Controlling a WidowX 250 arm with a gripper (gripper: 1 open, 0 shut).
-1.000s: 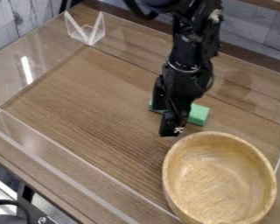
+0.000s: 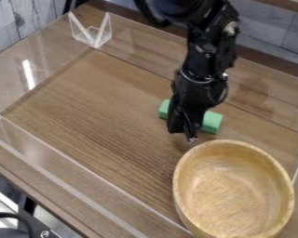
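My black gripper (image 2: 186, 125) reaches down from the top over a green block (image 2: 211, 122) lying on the wooden table (image 2: 89, 121). The fingers look drawn close together in front of the block's middle; the dark arm hides part of it, and I see nothing held between them. Below and to the right sits a large round tan bowl (image 2: 233, 191).
A clear plastic V-shaped stand (image 2: 92, 31) is at the back left. The left and middle of the table are clear. Walls or ledges edge the table at the back and left.
My gripper's fingers have drawn closer together and the wrist has shifted slightly. The green block and the bowl look unmoved.
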